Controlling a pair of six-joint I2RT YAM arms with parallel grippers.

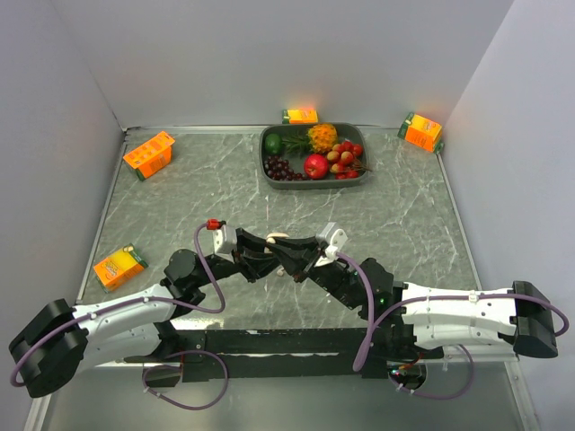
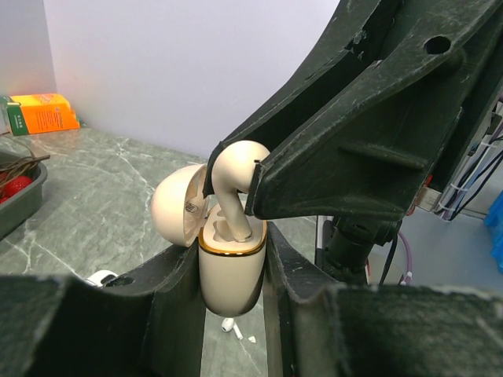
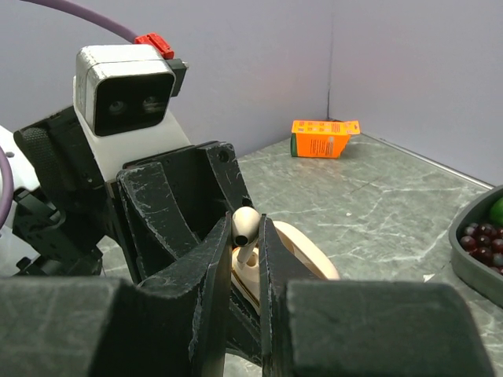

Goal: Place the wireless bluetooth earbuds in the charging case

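My left gripper is shut on the cream charging case (image 2: pixel 230 279), held upright with a gold rim and its lid open to the left. My right gripper is shut on a cream earbud (image 2: pixel 240 165), its stem reaching down into the case's opening. From the right wrist view the earbud's end shows between the fingertips, the lid behind it. Below, in the left wrist view, a small white earbud (image 2: pixel 229 323) lies on the marble table. In the top view both grippers meet at the centre, partly hiding the case.
A dark fruit tray (image 1: pixel 313 182) sits at the back centre. Orange boxes (image 1: pixel 149 154) stand around the table's edges. The marble table (image 1: pixel 395 206) is otherwise mostly clear behind the arms.
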